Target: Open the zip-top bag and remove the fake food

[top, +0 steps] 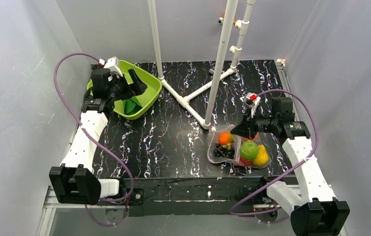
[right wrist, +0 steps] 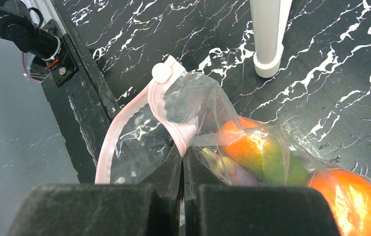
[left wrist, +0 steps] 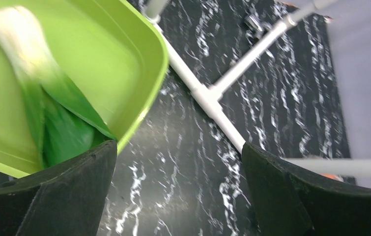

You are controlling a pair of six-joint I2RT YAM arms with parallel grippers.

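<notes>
The clear zip top bag lies open at the front right, its pink zip edge spread into a loop. Inside are an orange, dark grapes, a green fruit and a yellow fruit. My right gripper is shut on the bag's pink zip edge, which runs into its fingertips. Over the green bin at the back left hangs my left gripper, open and empty. A fake leek, white-stalked with green leaves, lies in that bin.
A white pipe frame stands between bin and bag, with uprights rising from it. Its near corner is close to the bag. The marbled table is clear at front left and middle.
</notes>
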